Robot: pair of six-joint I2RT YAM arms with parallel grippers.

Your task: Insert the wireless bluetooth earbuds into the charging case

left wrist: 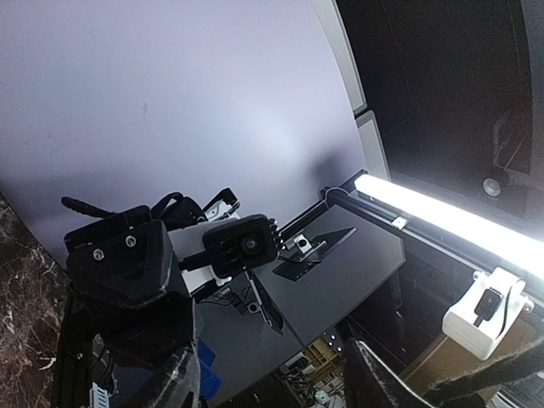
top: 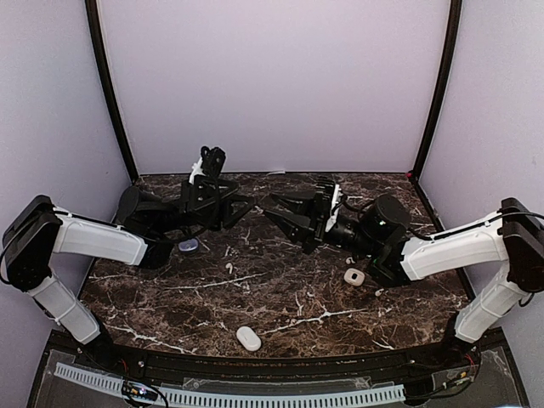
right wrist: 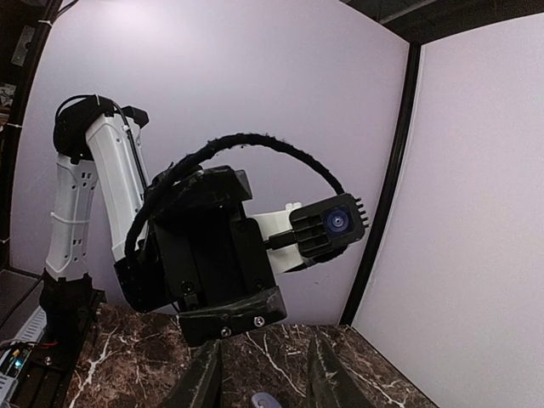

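Observation:
A white, rounded, oblong case (top: 248, 338) lies on the dark marbled table near its front edge. Above the table's middle, my left gripper (top: 244, 209) and my right gripper (top: 269, 207) face each other with their tips close together. In the left wrist view, dark fingers (left wrist: 180, 374) stand apart with background between them. Fingers (right wrist: 204, 374) in the right wrist view are also apart, and a pale object (right wrist: 265, 399) shows low in their gap, looking farther off. A tiny pale spot shows near the tips from above; what it is, I cannot tell.
At the left lies a bluish-white piece (top: 188, 245) beside the left arm. A small white square piece (top: 354, 276) sits at the right, with a small white bit (top: 379, 291) near it. Another white bit (top: 229, 267) lies left of centre. Open tabletop surrounds the case.

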